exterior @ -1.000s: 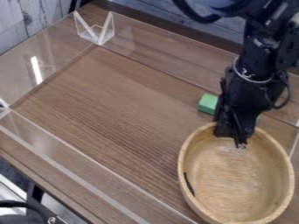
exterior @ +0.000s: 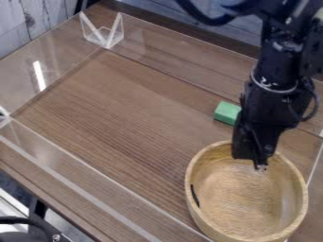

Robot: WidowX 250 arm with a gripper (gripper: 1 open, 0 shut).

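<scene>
The black gripper (exterior: 252, 151) hangs at the right over the back rim of a tan oval bowl (exterior: 246, 208); it looks shut, and I see nothing clearly held between its fingers. A small green block (exterior: 228, 111) lies on the table just behind the bowl, partly beside the arm.
The wooden table (exterior: 113, 113) is mostly clear to the left of the bowl. A clear plastic stand (exterior: 104, 28) is at the back left corner. A wall runs along the back, and dark cables show at the lower left edge.
The bowl has shifted slightly left from where it was a second ago. The gripper has moved a little right relative to the bowl.
</scene>
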